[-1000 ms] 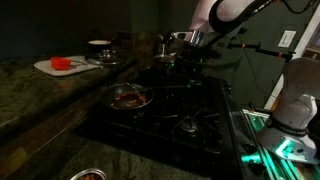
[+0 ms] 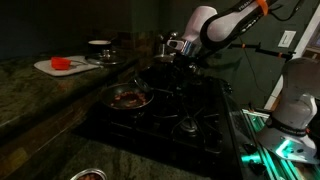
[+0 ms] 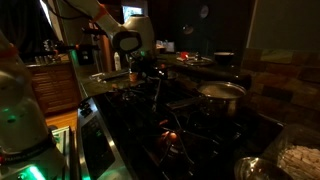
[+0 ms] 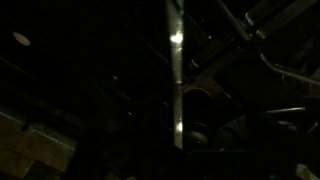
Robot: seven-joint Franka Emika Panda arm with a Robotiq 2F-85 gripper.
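Note:
My gripper (image 2: 178,50) hangs above the far part of the stove in the first exterior view, pointing down and open. In the second exterior view the gripper (image 3: 150,72) shows dark below the white arm, left of the pan (image 3: 221,91). This pan (image 2: 127,97) sits on the stove, with reddish food inside in the first exterior view. The wrist view is very dark; a shiny upright metal strip (image 4: 177,70) crosses its middle. What lies directly between the fingers cannot be made out there.
On the back counter lie a white tray with a red item (image 2: 61,63) and a dark-bodied pot (image 2: 100,46). A metal bowl (image 2: 89,174) stands at the near edge. The black stovetop (image 2: 188,126) right of the pan looks mostly clear.
The arm has come down and a little to the left, bringing my gripper lower over the stove. The pan and counter items have stayed put.

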